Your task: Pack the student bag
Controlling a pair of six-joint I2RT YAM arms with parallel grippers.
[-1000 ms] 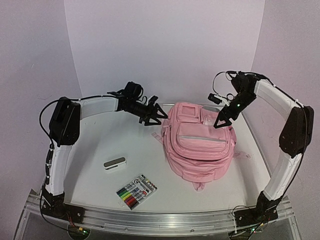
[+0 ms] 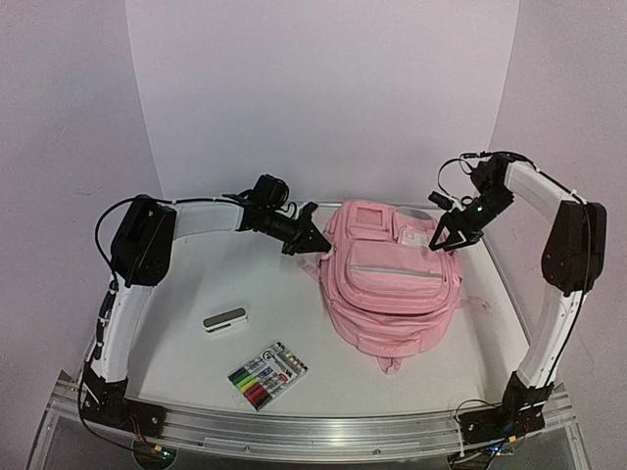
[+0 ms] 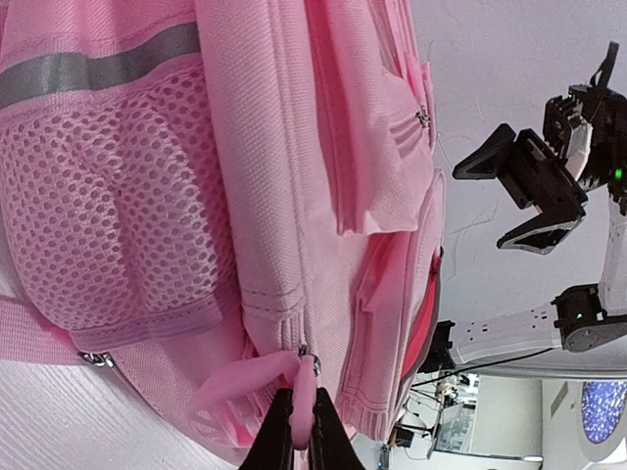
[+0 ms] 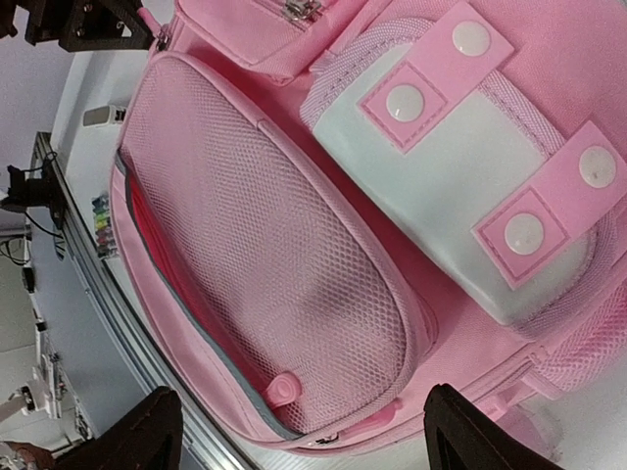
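The pink backpack [image 2: 397,284] lies on the table, right of centre, its front pockets facing up. At its left edge my left gripper [image 2: 325,247] is shut on a pink zipper pull [image 3: 304,399], which stands up between the fingertips in the left wrist view. Over the bag's upper right part my right gripper [image 2: 451,241] is open, with nothing gripped between its wide-set fingers [image 4: 470,436]. Below them, in the right wrist view, are a pink pull tab [image 4: 282,390] and a second zipper pull [image 4: 372,421] by the bag's edge. A marker set [image 2: 267,376] and a grey-and-white case [image 2: 225,319] lie left of the bag.
A metal rail [image 2: 313,427] runs along the table's front edge. Pale walls enclose the back and sides. Bare table surrounds the case and markers, and the bag's straps spread out at its sides.
My left gripper has moved down and slightly right to the bag's edge and shut on the zipper pull. The right gripper has shifted right across the bag. Bag, markers and case stay put.
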